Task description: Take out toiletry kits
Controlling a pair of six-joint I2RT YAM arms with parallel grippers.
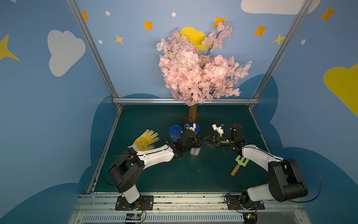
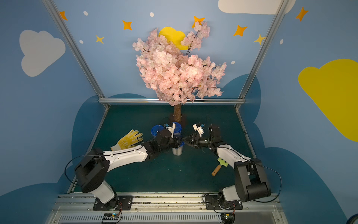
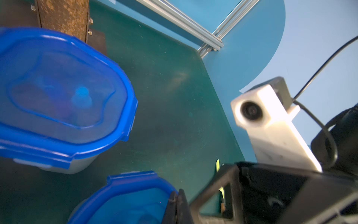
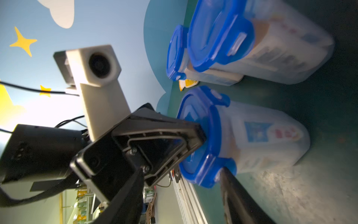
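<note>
Three clear tubs with blue lids stand on the dark green table. The front tub (image 4: 261, 140), with pouches inside, is under my left gripper, which is shut at the edge of its lid (image 3: 138, 203). Whether a thin part of the rim sits between those fingers is hidden. My right gripper comes from the right, its fingers (image 4: 236, 194) apart near the lid's clip, nothing seen between them. Behind stands the second tub (image 3: 67, 85), lid closed. The third tub (image 1: 175, 130) is to its left.
A tree trunk (image 1: 192, 112) rises behind the tubs. A yellow glove (image 1: 146, 140) lies to the left, and a green fork with wooden handle (image 1: 235, 169) lies under the right arm. The front of the table is clear.
</note>
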